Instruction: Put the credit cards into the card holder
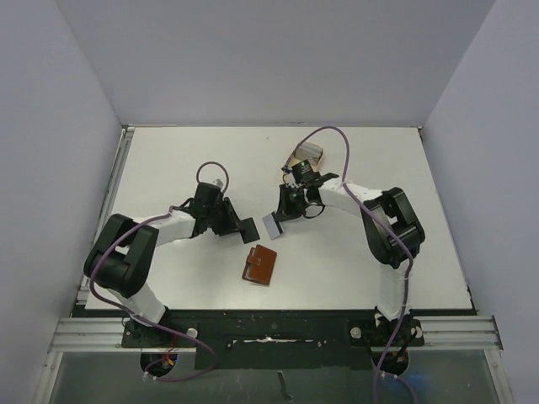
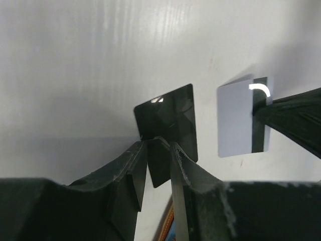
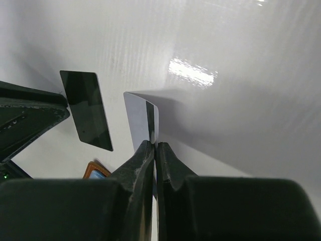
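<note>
A black card (image 1: 249,232) lies on the table; in the left wrist view (image 2: 168,118) my left gripper is over its left edge, fingers slightly apart, part open. A white card with a dark stripe (image 2: 233,118) lies to its right. My right gripper is shut at that white card (image 3: 137,120), its fingertips at the striped edge; whether it grips it I cannot tell. The brown card holder (image 1: 260,265) lies below both cards in the top view.
A tan box (image 1: 305,155) stands at the back, partly behind the right arm. The table's back left and right side are clear.
</note>
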